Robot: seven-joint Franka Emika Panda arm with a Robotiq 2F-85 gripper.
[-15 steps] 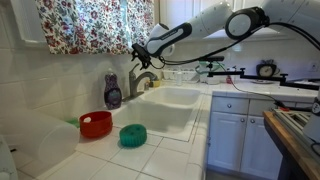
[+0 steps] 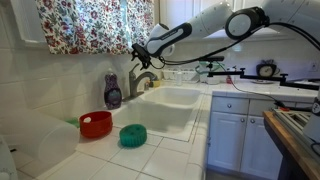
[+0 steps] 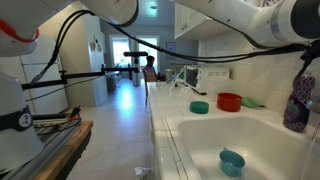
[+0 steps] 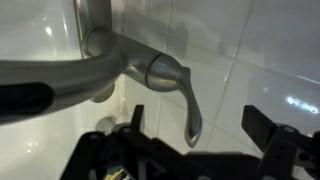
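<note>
Above the sink's faucet my gripper hangs at the end of the outstretched arm. In the wrist view the gripper is open, its dark fingers at the left and right of the lower edge. The faucet's metal lever handle points down toward the gap between the fingers, and whether anything touches cannot be told. The thick chrome spout fills the left of that view.
The white sink holds a teal cup. A dark soap bottle stands by the wall near the faucet. On the tiled counter are a red bowl and a green round container. A flowered curtain hangs close to the gripper.
</note>
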